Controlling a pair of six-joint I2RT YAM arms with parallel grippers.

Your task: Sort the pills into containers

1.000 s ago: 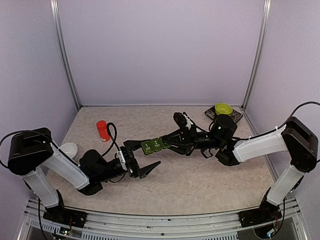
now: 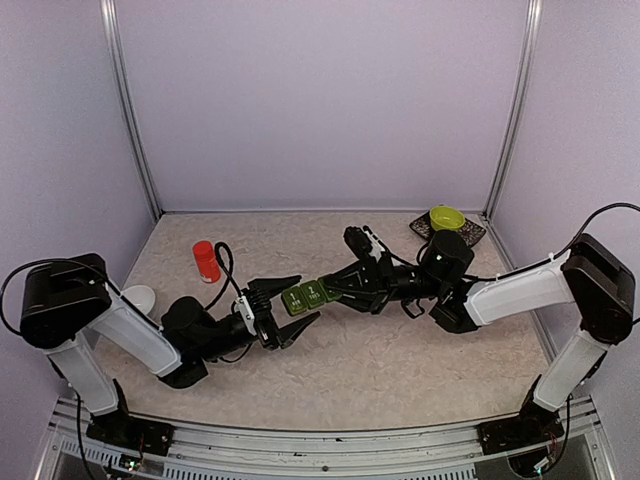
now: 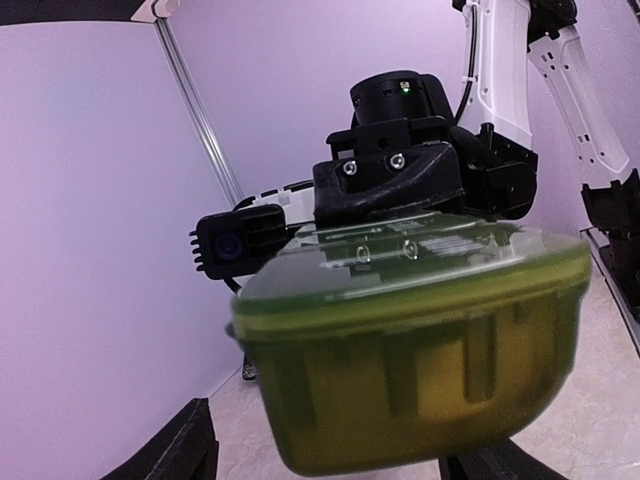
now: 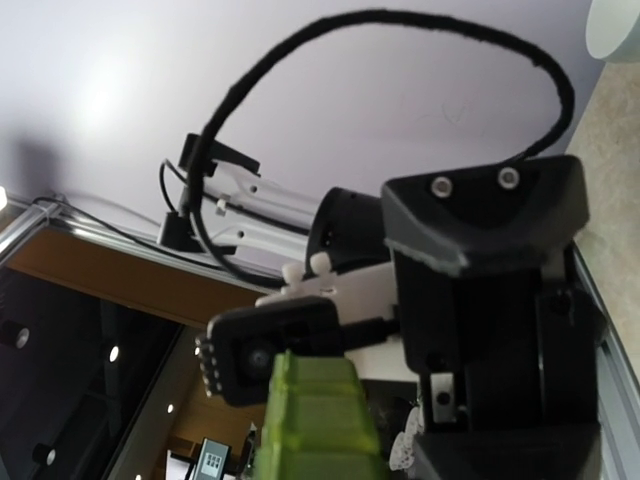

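A green, lidded pill box with labelled compartments is held in the air over the middle of the table. My right gripper is shut on its right end. My left gripper is open around the box's left end, one finger above and one below in the top view. In the left wrist view the box fills the space before the fingertips. In the right wrist view it shows at the bottom. No pills can be made out.
A red canister stands at the back left, a white dish at the left edge. A light green bowl sits on a dark mat at the back right. The table's front middle is clear.
My left gripper has shifted slightly, its upper finger rising and lower one coming up a little round the box. The right gripper and box are almost unchanged.
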